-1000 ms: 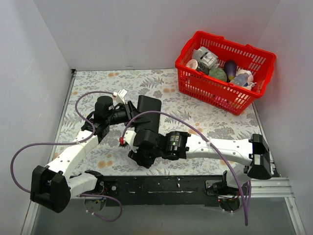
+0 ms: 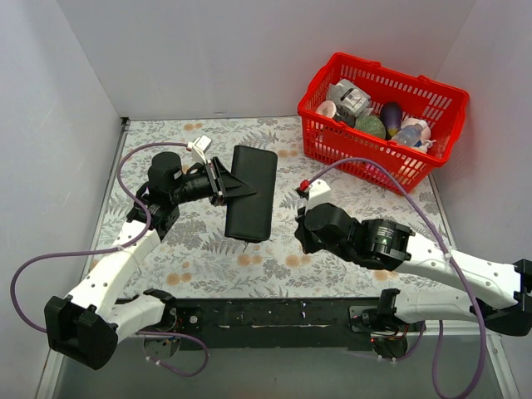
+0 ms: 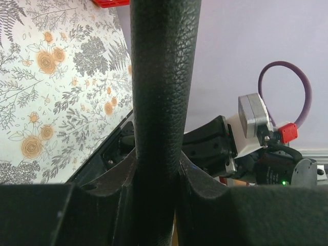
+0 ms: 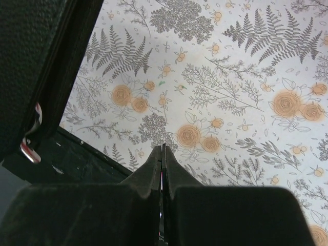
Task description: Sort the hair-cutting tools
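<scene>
A black rectangular case (image 2: pixel 253 187) with a grained surface is held up over the left-centre of the table. My left gripper (image 2: pixel 235 189) has it pinched by its left side. In the left wrist view the case (image 3: pixel 163 77) runs upright between the two fingers, pressed on from both sides. My right gripper (image 2: pixel 301 226) is a little to the right of the case, apart from it. Its fingertips meet with nothing between them in the right wrist view, where the case's edge (image 4: pixel 31 61) and a small metallic piece (image 4: pixel 31 151) show at the left. No hair cutting tools are visible.
A red basket (image 2: pixel 357 150) stands at the back right, holding a green ball (image 2: pixel 371 126), an eggplant (image 2: pixel 391 115), a clear bottle (image 2: pixel 408 135) and other items. The floral tabletop (image 2: pixel 187 249) is otherwise clear.
My right gripper has moved right, away from the lower end of the case, leaving it uncovered. Its fingers missed the case and closed on nothing. The left arm and the case have shifted only slightly.
</scene>
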